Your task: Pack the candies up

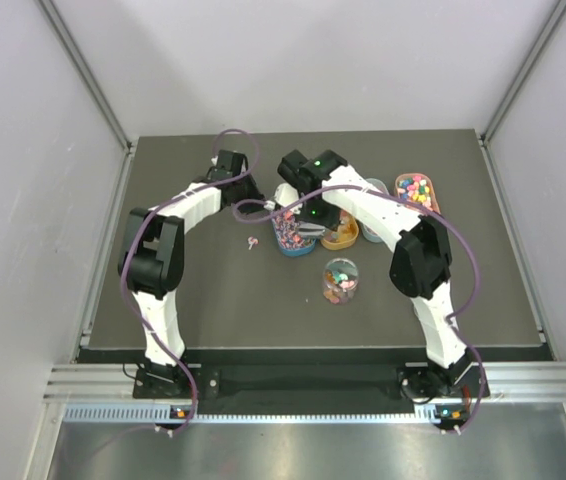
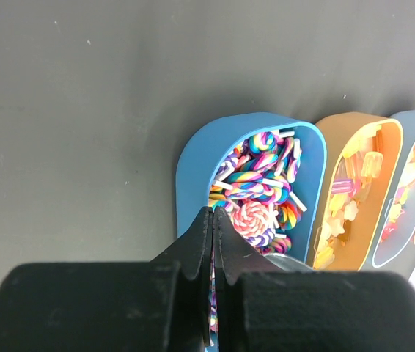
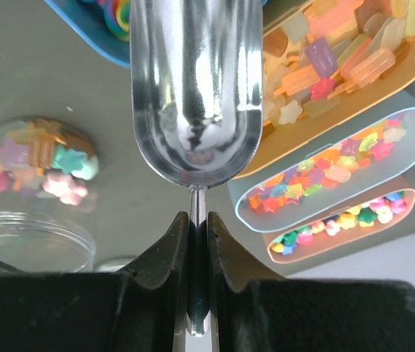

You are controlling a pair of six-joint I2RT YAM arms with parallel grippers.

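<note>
My right gripper is shut on the handle of a metal scoop [image 3: 196, 95], whose bowl looks empty. In the top view that scoop [image 1: 310, 230] hangs over the right side of the blue bin [image 1: 297, 253], near the orange bin. Striped lollipops [image 2: 255, 183] fill the blue bin. My left gripper is shut with nothing visible between its fingers, beside the blue bin's left edge. One lollipop [image 1: 253, 242] lies loose on the table to the left of that bin. Nearer the front stands a clear jar [image 1: 340, 281] with several mixed candies inside.
Right of the blue bin come the orange bin [image 3: 295, 147] of jelly candies, a pale blue bin [image 3: 240, 205] and a pink bin [image 3: 325, 242], each with candies. The table's left side [image 1: 218, 300] and front are mostly bare.
</note>
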